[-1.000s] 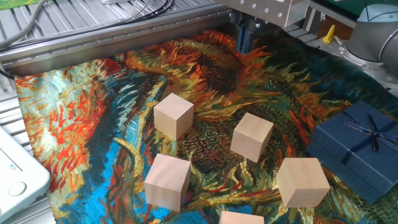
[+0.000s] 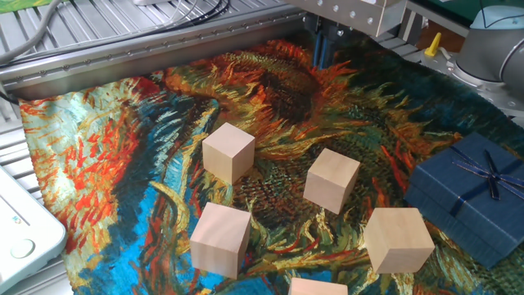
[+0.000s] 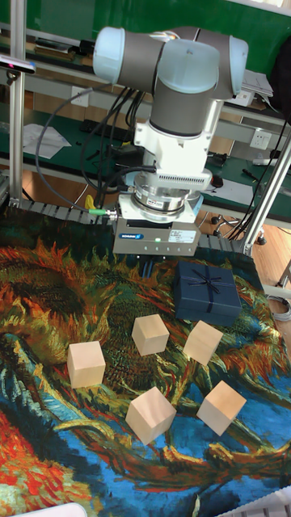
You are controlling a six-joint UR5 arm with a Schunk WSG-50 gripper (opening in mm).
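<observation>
Several plain wooden cubes lie apart from one another on the patterned cloth. In exterior view 2 one cube [image 2: 229, 153] sits at the back left, another cube [image 2: 332, 182] right of it, a third cube [image 2: 221, 241] nearer the front; a further cube [image 2: 399, 240] is at the right, and the front cube [image 2: 319, 288] is cut by the lower edge. All of them show whole in exterior view 3. My gripper [image 3: 146, 269] points down behind the cubes, away from them. Its dark fingers [image 2: 320, 54] stand close together, shut, with nothing visible between them.
A dark blue ribboned box [image 3: 208, 293] stands right of the cubes. At the left of exterior view 2 is a white device [image 2: 29, 233], and a metal rail [image 2: 164, 49] runs along the back. The cloth's left part [image 2: 82, 156] is otherwise free.
</observation>
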